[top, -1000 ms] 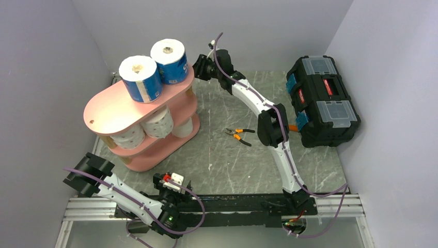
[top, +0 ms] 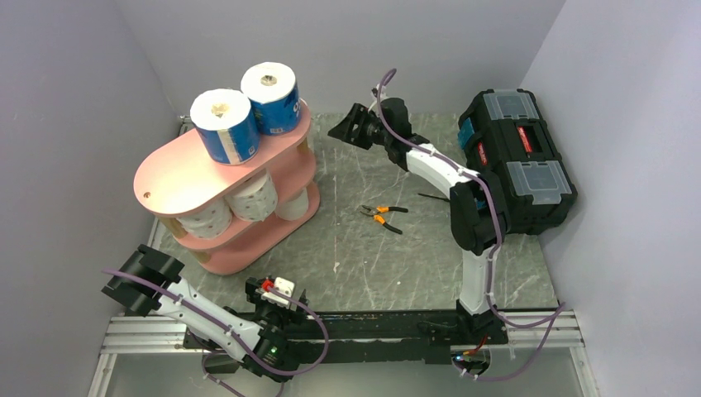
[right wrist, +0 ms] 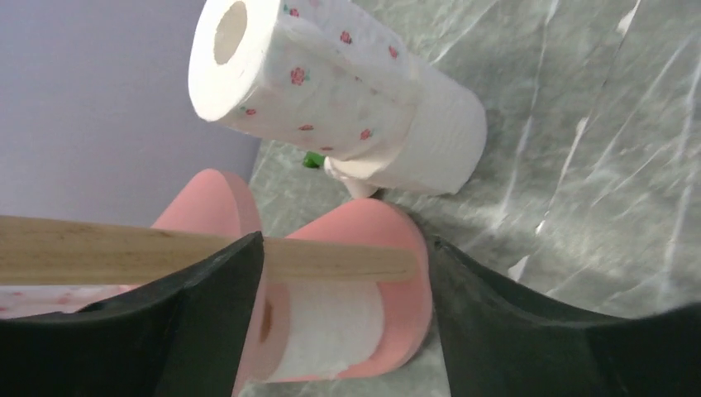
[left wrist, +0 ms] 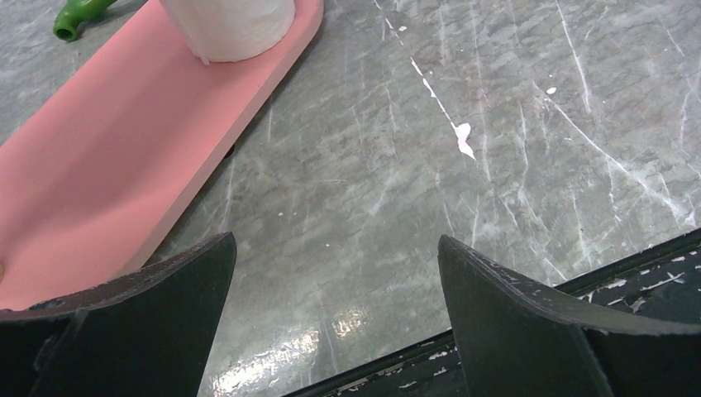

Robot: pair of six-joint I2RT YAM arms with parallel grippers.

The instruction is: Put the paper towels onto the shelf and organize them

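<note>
The pink shelf [top: 174, 178] stands at the left of the top view. Two blue-wrapped rolls [top: 225, 136] [top: 276, 99] are upright on its top. White rolls [top: 252, 198] fill spots on lower levels. In the right wrist view, a rose-patterned roll [right wrist: 347, 99] tilts beside the shelf's end, off its boards; it does not show from above. Farther down, a white roll [right wrist: 331, 327] sits on a shelf level. Right of the shelf, my right gripper [top: 332, 134] is open and empty. Near the front edge, my left gripper [top: 278, 294] is open, with only floor between its fingers.
Orange-handled pliers [top: 384, 217] lie mid-floor. A black toolbox [top: 529, 157] stands at the right. A wooden shelf post [right wrist: 339, 258] crosses the right wrist view. A green object [left wrist: 78, 15] lies behind the shelf's lowest board. Floor between shelf and toolbox is mostly clear.
My right gripper has drawn back rightward from the shelf's end. Left arm still.
</note>
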